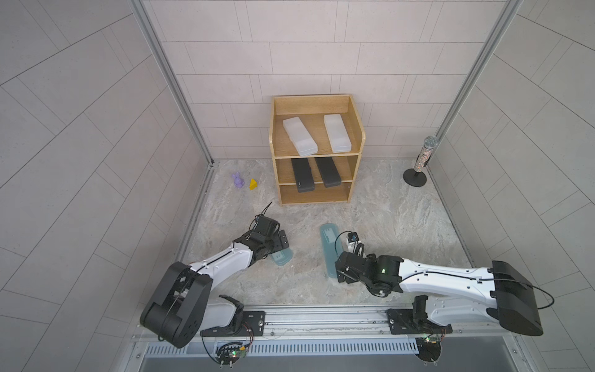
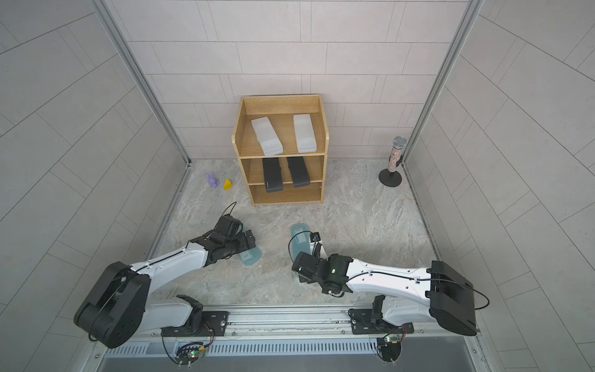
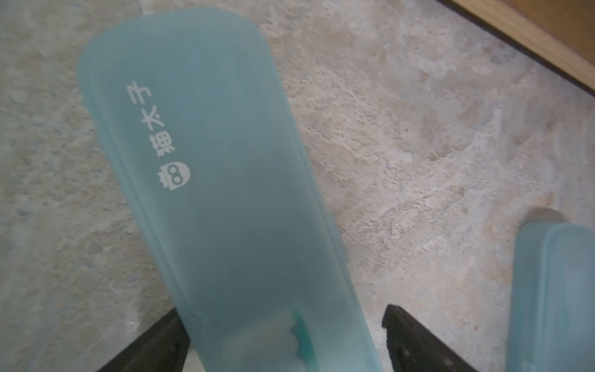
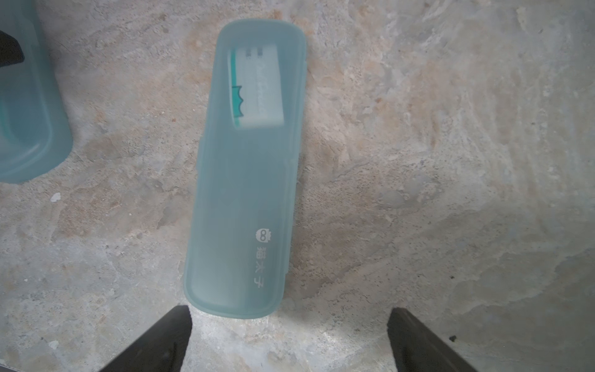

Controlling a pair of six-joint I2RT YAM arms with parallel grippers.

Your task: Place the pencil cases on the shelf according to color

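Note:
Two pale blue pencil cases lie on the table: one under my left gripper, the other [image 4: 241,173] in front of my right gripper. My left gripper's fingers stand either side of its case [image 3: 229,186], close to it; whether they touch it I cannot tell. My right gripper is open, its fingers just beyond the near end of its case, nothing between them. The wooden shelf [image 1: 316,198] holds two white cases [image 1: 300,136] on top and two black cases [image 1: 303,174] on the middle level; the bottom level is empty.
A purple figure [image 1: 238,180] and a yellow piece [image 1: 253,184] lie left of the shelf. A cylinder on a black stand [image 1: 424,158] is at the back right. The table right of the shelf is clear but for the cylinder on its stand.

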